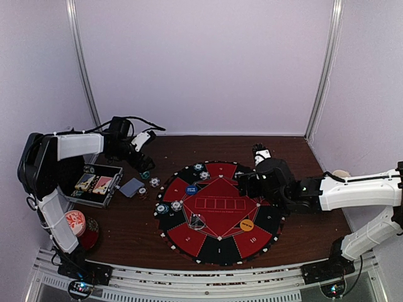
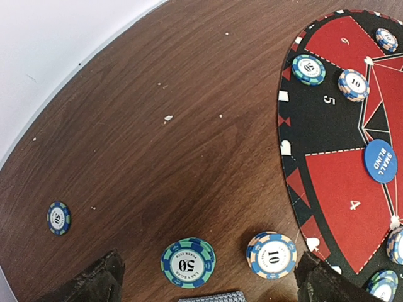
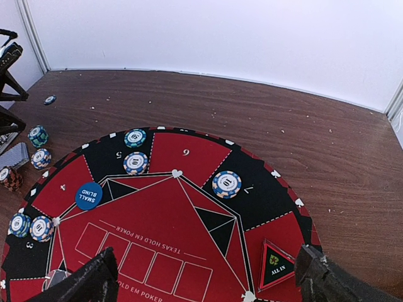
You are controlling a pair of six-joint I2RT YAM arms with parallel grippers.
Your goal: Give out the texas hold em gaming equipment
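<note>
The round red-and-black poker mat [image 1: 218,240] lies mid-table. Left of it are a stack of green 50 chips [image 2: 188,262], a stack of 10 chips [image 2: 271,255] and a patterned card deck [image 1: 131,187]. My left gripper is open above the green stack, nothing between its fingers. Seat 5 holds a green chip [image 3: 135,138] and a 10 chip [image 3: 136,163]; seat 7 has a 10 chip [image 3: 227,184]. Chips [image 3: 41,228] also sit at seat 3. Over the mat's right side, my right gripper is open and empty.
A blue small blind disc [image 3: 89,195] and an orange disc [image 1: 247,224] rest on the mat, with an all-in triangle [image 3: 275,267] at its right. An open silver case [image 1: 94,185] holding cards lies at left. One chip [image 2: 58,218] lies alone. The back table is mostly clear.
</note>
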